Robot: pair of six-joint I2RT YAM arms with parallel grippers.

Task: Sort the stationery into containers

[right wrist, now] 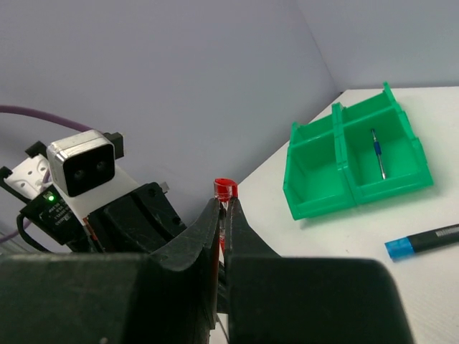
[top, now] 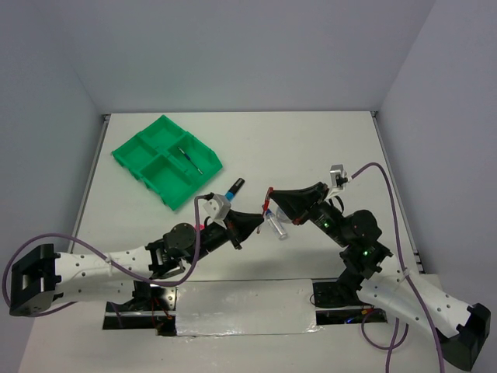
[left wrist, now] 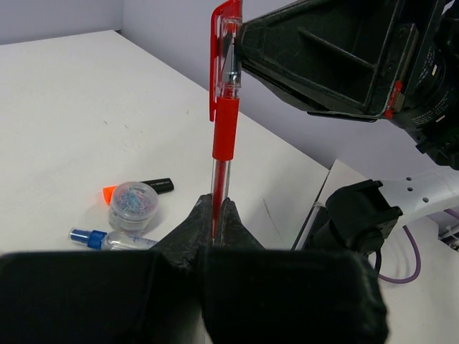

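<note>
A red pen (left wrist: 226, 129) with a clear barrel stands nearly upright between my two grippers. Its lower part is pinched by my left gripper, which is shut on it. My right gripper (top: 273, 197) is shut on the capped upper end; in the right wrist view the red cap end (right wrist: 226, 188) pokes out between its fingertips. Back left on the table lies a green divided tray (top: 149, 186), with a blue pen (right wrist: 378, 152) in one compartment.
Under the grippers lie a blue-capped clear bottle (left wrist: 122, 241), a round clear tub (left wrist: 133, 203) and an orange-and-black marker (left wrist: 158, 185). A blue-and-black marker (right wrist: 432, 241) lies near the tray. The table's far right is bare.
</note>
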